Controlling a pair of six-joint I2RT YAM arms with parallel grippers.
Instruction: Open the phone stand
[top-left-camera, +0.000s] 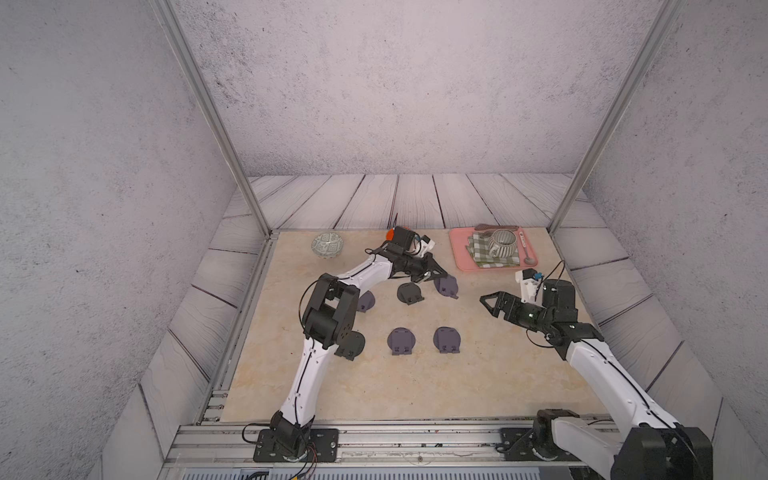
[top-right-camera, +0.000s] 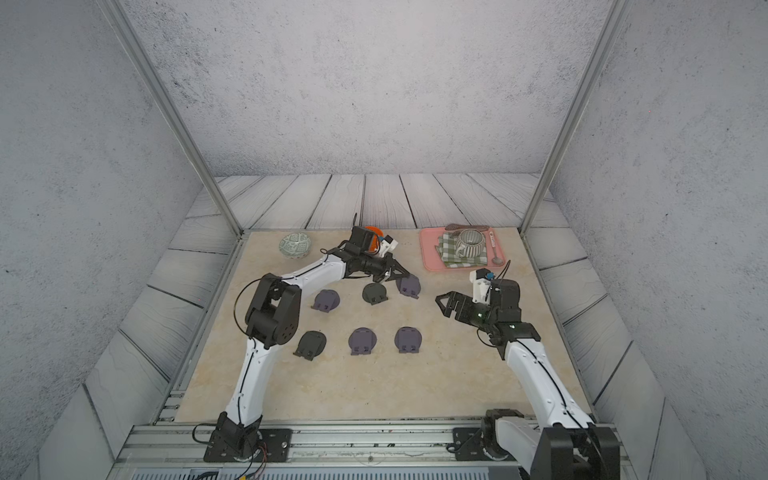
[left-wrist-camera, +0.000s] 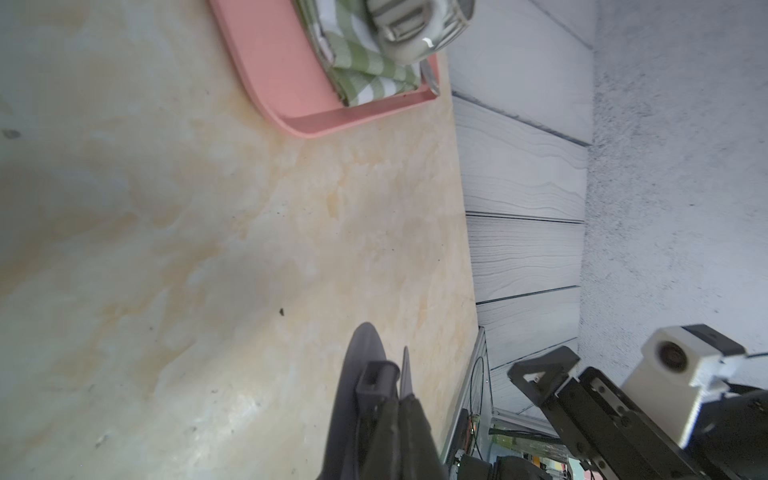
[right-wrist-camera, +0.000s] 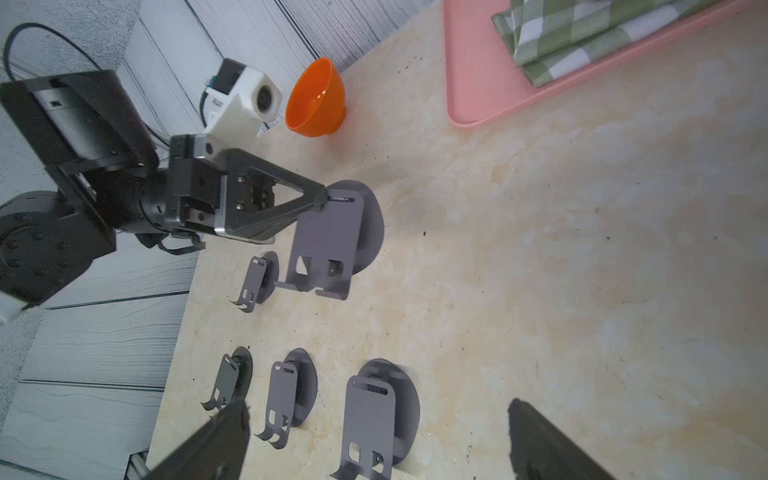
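Observation:
A dark purple folded phone stand (top-left-camera: 447, 287) is at the tip of my left gripper (top-left-camera: 442, 275). In the right wrist view, the left gripper is shut on the slotted upper edge of this stand's plate (right-wrist-camera: 328, 236); the round base disc (right-wrist-camera: 369, 228) shows behind it. The stand looks larger than its neighbours and seems raised off the table. The left wrist view shows the stand (left-wrist-camera: 361, 356) nearly edge-on beside the closed fingers (left-wrist-camera: 412, 432). My right gripper (top-left-camera: 489, 305) is open and empty, to the right of the stand.
Several other flat stands lie around, including a blackish stand (top-left-camera: 410, 293) close by and two purple ones in front, a left stand (top-left-camera: 401, 341) and a right stand (top-left-camera: 447, 340). At the back are a pink tray (top-left-camera: 463, 256), an orange bowl (right-wrist-camera: 317, 100) and a green-and-white patterned bowl (top-left-camera: 327, 245).

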